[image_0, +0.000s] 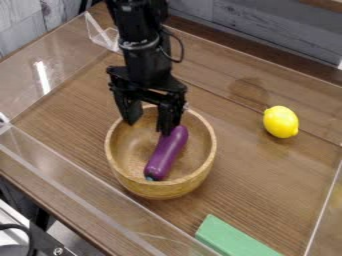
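My black gripper (148, 118) is lowered over a wooden bowl (194, 178), its fingers open at the back of the bowl, one near the left rim and the other near the upper end of a purple eggplant (166, 154). The eggplant lies lengthwise inside the bowl. Nothing shows clearly between the fingers.
A yellow lemon (281, 121) sits on the table (251, 180) at the right. A green block (234, 238) lies near the front right. A transparent rail runs along the left front. The wall stands behind, and the table around the lemon is mostly clear.
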